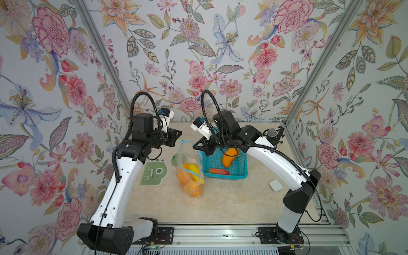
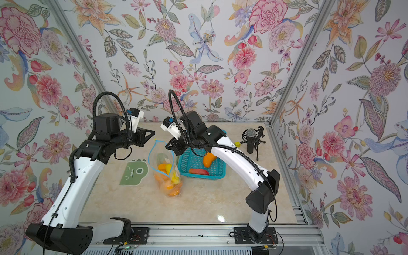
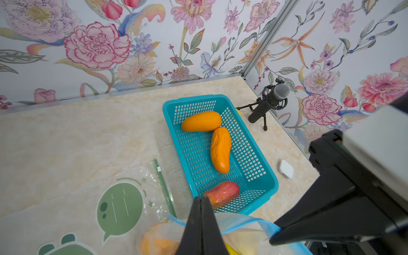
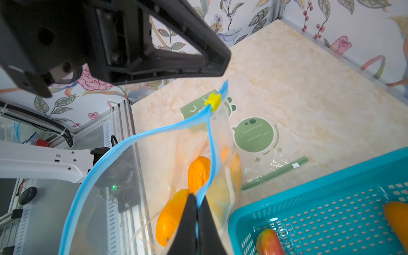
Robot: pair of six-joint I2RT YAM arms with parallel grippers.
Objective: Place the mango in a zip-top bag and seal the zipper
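Note:
A clear zip bag with a blue-lined mouth (image 4: pixel 140 135) hangs upright over the table, its mouth wide open. Inside are an orange mango (image 4: pixel 170 217), another behind it and a yellow one (image 2: pixel 168 169). My right gripper is shut on the blue edge, at the bag's right side. The yellow slider (image 4: pixel 214 102) sits at the far corner of the zipper. Above and apart from that corner is my left gripper, fingers together, nothing between them; the zipper edge by the slider lies outside them.
A teal basket (image 3: pixel 180 148) right of the bag holds two orange mangoes and a red one (image 3: pixel 223 193). A flat printed bag (image 3: pixel 121 208) lies left of it. A small microphone (image 3: pixel 280 91) stands behind. The front table is clear.

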